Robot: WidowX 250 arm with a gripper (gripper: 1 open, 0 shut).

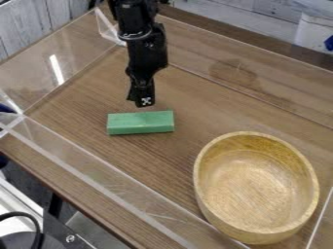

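Observation:
A green rectangular block [140, 123] lies flat on the wooden table, left of centre. Just above it in the picture, a short way behind, hangs my black gripper [143, 99], pointing down with its fingertips apart from the block. It looks shut, with nothing visible between its fingers. A large light wooden bowl [255, 187] rests at the lower right.
The wooden table [78, 146] is clear around the block and to the back right. A white container [314, 31] is at the far right back edge. A black cable runs at the lower left corner, off the table.

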